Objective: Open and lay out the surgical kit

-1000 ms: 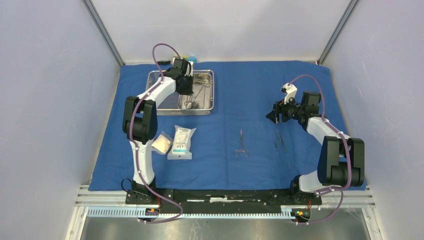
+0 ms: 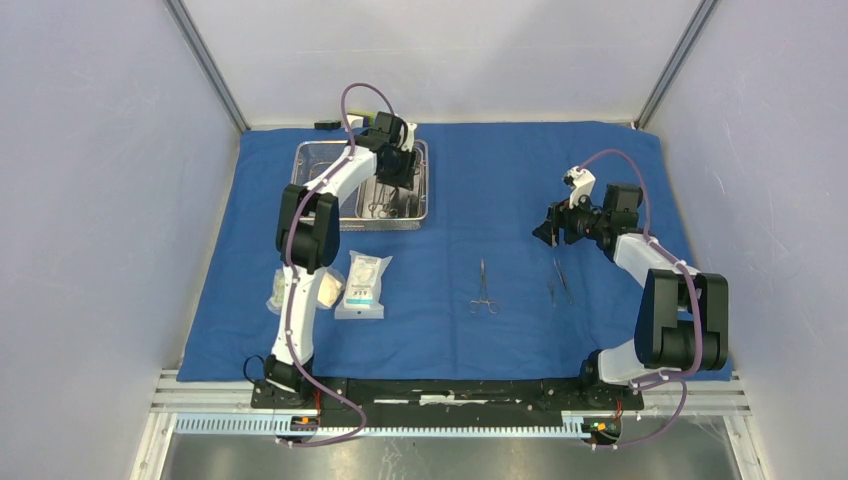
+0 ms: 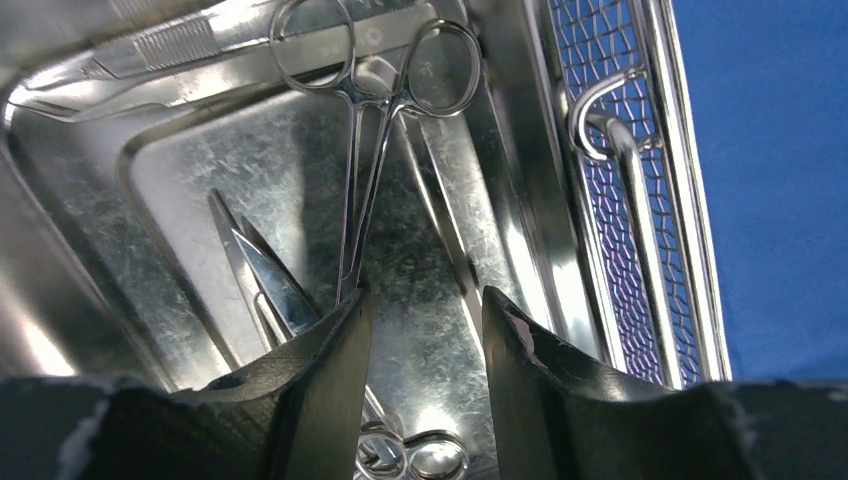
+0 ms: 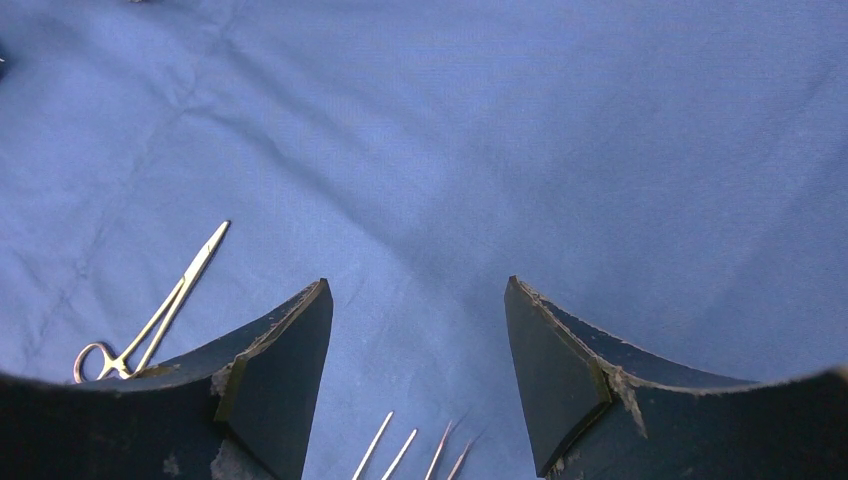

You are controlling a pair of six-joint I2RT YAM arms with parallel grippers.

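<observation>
The metal tray (image 2: 424, 200) stands at the back left on the blue cloth. In the left wrist view, ring-handled forceps (image 3: 366, 190) lie in it with their tips towards my left gripper, whose fingers are part open. No instrument is visibly gripped; the forceps' tips end at the left finger (image 3: 345, 340). Scissors (image 3: 265, 275) lie lower left, tweezers (image 3: 200, 80) along the far side. On the right, my right gripper is open above bare cloth. A needle holder (image 4: 180, 300) and two pairs of tweezers (image 4: 375, 445) rest on the cloth nearby.
A wrapped white package (image 2: 362, 285) lies in front of the tray, with a smaller packet (image 2: 330, 288) partly behind the left arm. The tray's mesh side and handle (image 3: 640, 230) border the instruments. Cloth is bare between tray and right arm.
My left gripper has moved to the right over the tray, above the instruments in its right part. The right arm and the laid-out instruments have stayed still.
</observation>
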